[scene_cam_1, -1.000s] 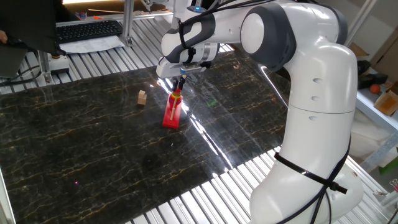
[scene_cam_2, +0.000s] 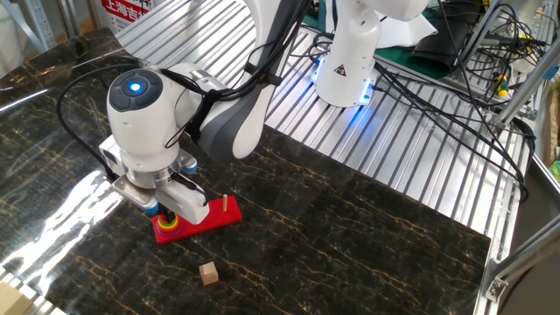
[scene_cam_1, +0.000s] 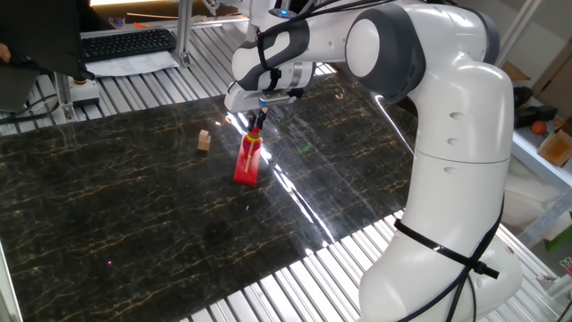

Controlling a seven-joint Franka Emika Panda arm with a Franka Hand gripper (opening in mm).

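A red board [scene_cam_1: 246,172] lies flat on the dark marbled tabletop, with a bare wooden peg [scene_cam_2: 225,203] standing toward one end. At its other end sit stacked rings [scene_cam_2: 168,226], a yellow one on top of darker red or purple ones. My gripper [scene_cam_1: 256,128] points down right over those rings, its dark fingertips at or just above the yellow ring. Whether the fingers touch or grasp a ring is too small to make out, and in exterior view 2 the hand hides most of them. A small wooden block [scene_cam_2: 208,273] stands apart from the board.
The marbled tabletop [scene_cam_1: 116,215] is mostly clear around the board. Past its edge, a keyboard [scene_cam_1: 128,43] rests on the slatted metal surface. Loose cables [scene_cam_2: 455,131] run beside the robot's base.
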